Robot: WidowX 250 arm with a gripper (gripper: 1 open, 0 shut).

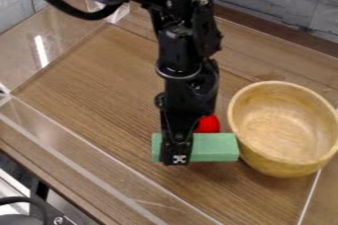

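The black gripper (179, 138) points down near the front middle of the wooden table, shut on a green block (211, 148), which lies horizontally across its fingertips. A red round object (209, 123) sits just behind the green block, partly hidden by it and the gripper.
A large tan bowl (283, 120) stands at the right, close beside the block and red object. The wooden table (93, 101) is clear on the left. Its front left edge runs diagonally, with cables beyond it.
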